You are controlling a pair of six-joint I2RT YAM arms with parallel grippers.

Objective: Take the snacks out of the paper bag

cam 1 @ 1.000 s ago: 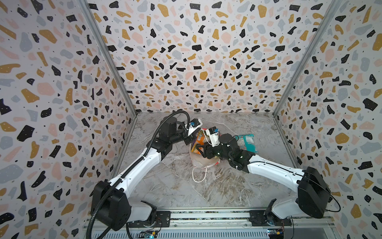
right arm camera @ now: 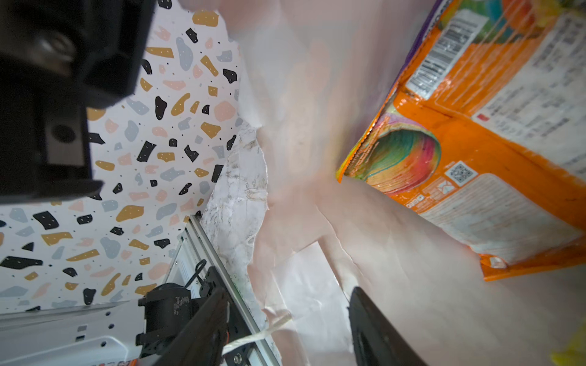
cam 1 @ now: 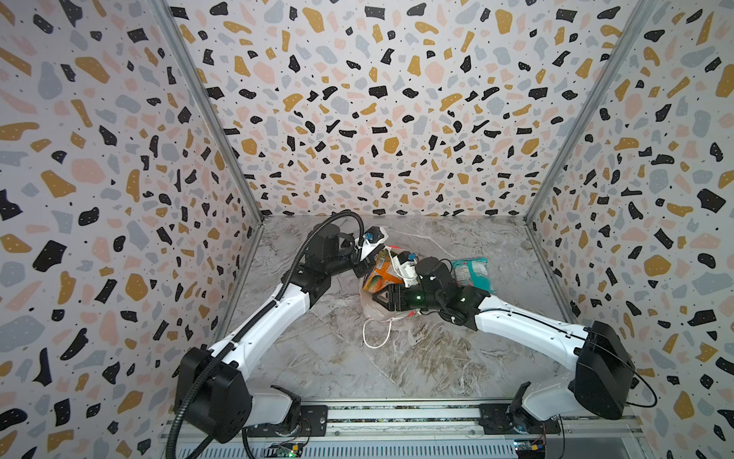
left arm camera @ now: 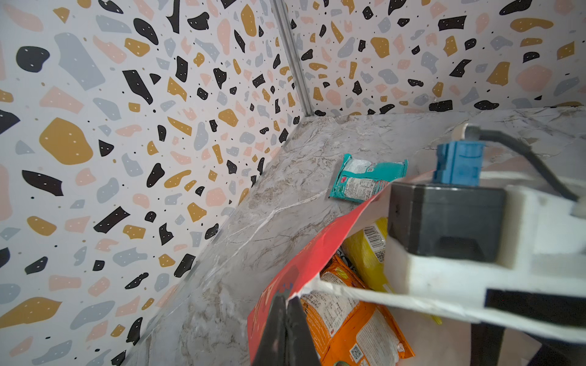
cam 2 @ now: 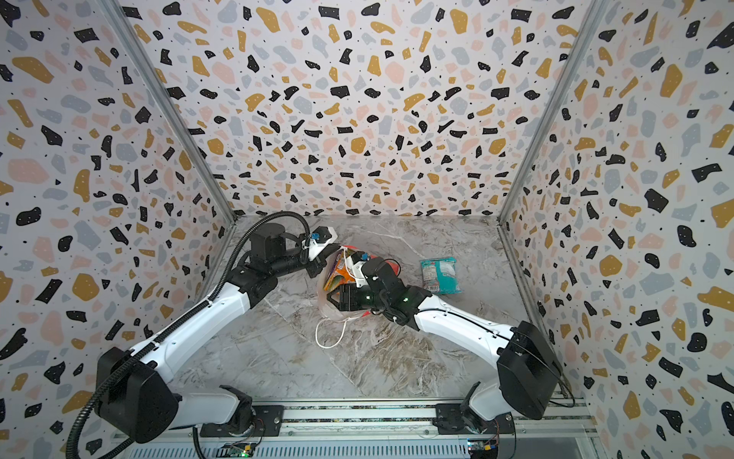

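Observation:
The paper bag (left arm camera: 302,256) stands mid-table, red outside, pale inside (right arm camera: 317,91). My left gripper is shut at its rim, pinching the edge by the white handle. My right gripper is low at the front of the bag, fingers apart with the white handle, bag paper and the table edge visible behind the gap. An orange snack packet (right arm camera: 464,152) and a yellow packet (left arm camera: 366,244) lie in the bag. A teal packet (cam 1: 470,275) lies on the table outside, right of the bag.
The marble table (cam 2: 382,359) is clear at the front and back. Patterned walls enclose it on the sides and back. Both arms crowd over the bag.
My right gripper has moved down and slightly left toward the bag's front, and the bag's front handle has shifted left. The left arm is nearly still.

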